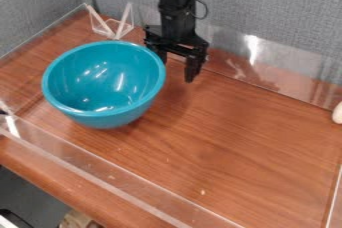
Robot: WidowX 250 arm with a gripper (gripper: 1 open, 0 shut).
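My black gripper (175,52) hangs at the back centre of the wooden table, just behind a large teal bowl (103,82) on the left. Its fingers stand apart, open, with nothing visible between them. The bowl is empty and upright, its right rim close to the gripper.
A white folded rack-like object (111,22) sits at the back left. A small pale object (337,114) is at the right edge. Clear plastic strips line the table's edges, and grey walls stand behind. The middle and right of the table (247,157) are otherwise bare.
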